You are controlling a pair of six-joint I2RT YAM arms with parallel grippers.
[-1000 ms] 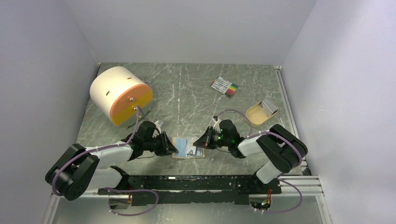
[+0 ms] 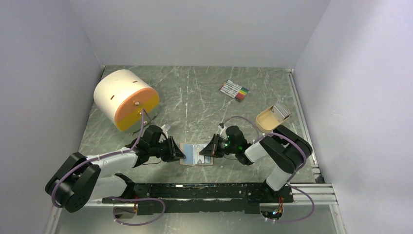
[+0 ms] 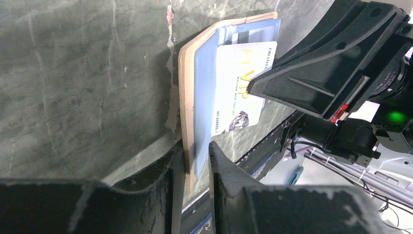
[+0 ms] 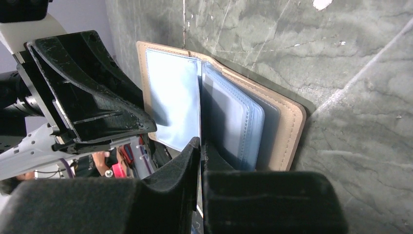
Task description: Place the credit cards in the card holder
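The card holder (image 2: pixel 189 148), tan with blue sleeves, lies open on the table between both grippers. A white credit card (image 3: pixel 233 105) with yellow lettering stands against a blue sleeve; I cannot tell how far it is inside. My right gripper is shut on this card, whose thin edge runs between its fingers in the right wrist view. At the holder's left side, my left gripper is open, its fingers on either side of the tan cover's edge. The holder's right-hand part is partly hidden under the right gripper in the top view.
A tan tray (image 2: pixel 265 121) with a stack of pale cards (image 2: pixel 281 111) stands on the right. Several coloured markers (image 2: pixel 234 90) lie at the back. The big cream and orange drum (image 2: pixel 124 100) takes up the back left. Mid-table is clear.
My right gripper has shifted slightly left with the card, its arm drawing inward. The left gripper and the holder look almost unmoved.
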